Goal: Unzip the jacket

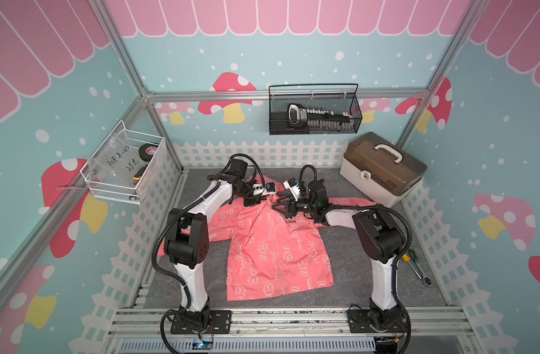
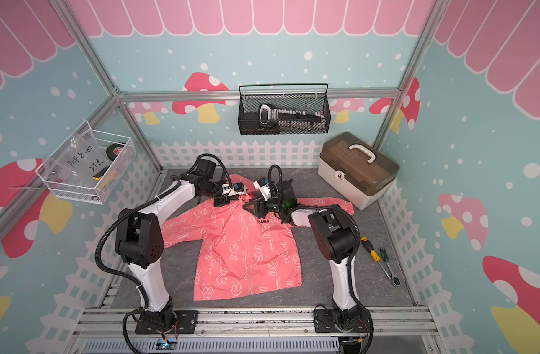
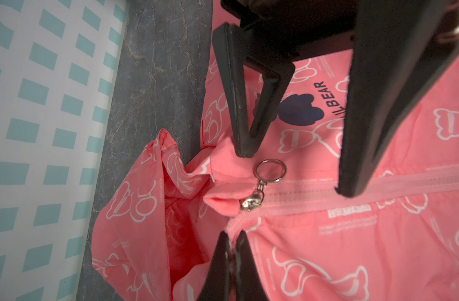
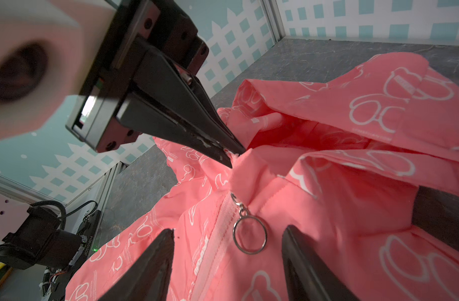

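Observation:
The pink jacket (image 1: pixel 270 253) lies spread on the dark table, its zipper (image 3: pixel 415 188) running down the front from the collar. At the top of the zipper is a metal slider with a ring pull (image 4: pixel 250 234). My left gripper is shut on the collar fabric beside the slider; in the right wrist view its fingertips pinch a raised fold of pink cloth (image 4: pixel 249 173). The right gripper is open, its fingers on either side of the ring, which does not visibly touch them. From the left wrist view, the right fingers (image 3: pixel 362 125) hang just above the ring.
A brown-lidded toolbox (image 1: pixel 383 168) stands at the back right. A yellow-handled tool (image 2: pixel 373 253) lies on the right of the table. Black (image 1: pixel 314 118) and white (image 1: pixel 125 171) wire baskets hang on the walls. Bare table shows on both sides of the jacket's lower half.

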